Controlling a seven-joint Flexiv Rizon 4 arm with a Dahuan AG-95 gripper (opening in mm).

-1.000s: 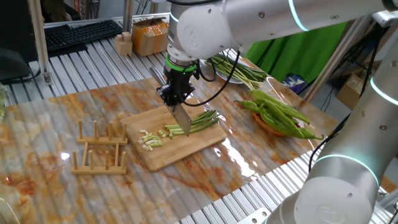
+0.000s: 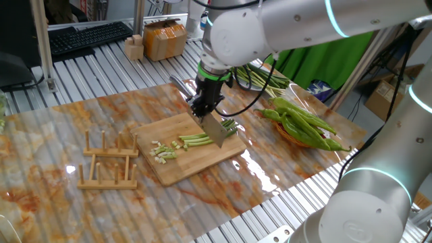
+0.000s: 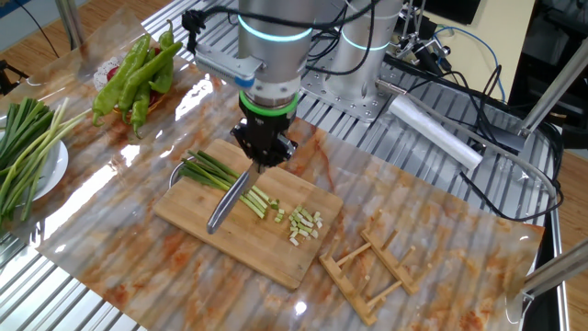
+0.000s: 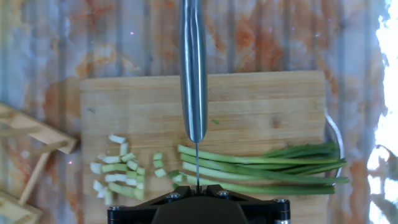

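Observation:
My gripper is shut on a knife, its fingers closed around the top of the blade near the handle. In the wrist view the metal knife handle (image 4: 194, 81) points away from me and the blade shows edge-on as a thin line. The wide blade (image 2: 215, 132) hangs downward over the scallion stalks (image 2: 197, 140); whether it touches them or the board, I cannot tell. These stalks (image 4: 267, 168) lie side by side on a wooden cutting board (image 3: 184, 213), green ends to the right. Cut scallion pieces (image 4: 121, 174) are scattered left of the stalks.
A wooden peg rack (image 2: 108, 169) stands left of the board. Long green peppers (image 2: 300, 125) fill a basket to the right. More scallions (image 3: 28, 152) lie on a white plate. The marbled tabletop (image 2: 54, 209) in front is clear.
In exterior view 1 my gripper and the knife have shifted to the right along the stalks. Board, stalks and cut pieces look unmoved.

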